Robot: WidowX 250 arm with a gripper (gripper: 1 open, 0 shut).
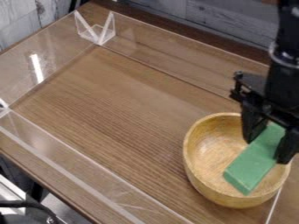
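My gripper (261, 118), a dark shape at the right, is shut on a green block (253, 164), which it holds tilted inside a round tan bowl (207, 162) at the lower right. The block's upper end is hidden by the gripper.
The brown wooden table (93, 114) is mostly clear. A small white wire-like object (96, 26) stands at the back left. Another white item (3, 109) shows at the left edge.
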